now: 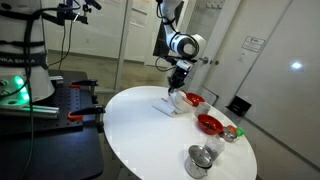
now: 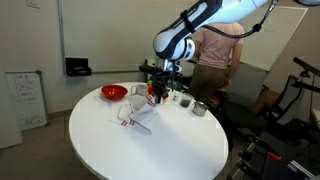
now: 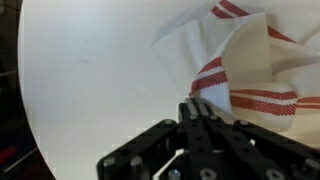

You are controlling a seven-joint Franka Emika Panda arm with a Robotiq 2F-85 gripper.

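A white cloth with red stripes (image 3: 262,97) lies crumpled on the round white table, with one part raised in a fold. In exterior view 2 the cloth (image 2: 143,117) spreads toward the table's middle. My gripper (image 1: 175,88) points down over its raised part. From the wrist, the gripper is shut, and the striped fold runs up to its fingertips, so the cloth appears pinched there. The exact contact is partly hidden by the fingers.
Red bowls (image 1: 209,124) (image 2: 114,92) stand near the table's edge. A metal pot (image 1: 198,160), a clear container (image 1: 214,145) and a white mug (image 2: 138,89) are also on the table. Much of the white tabletop (image 1: 140,135) is bare.
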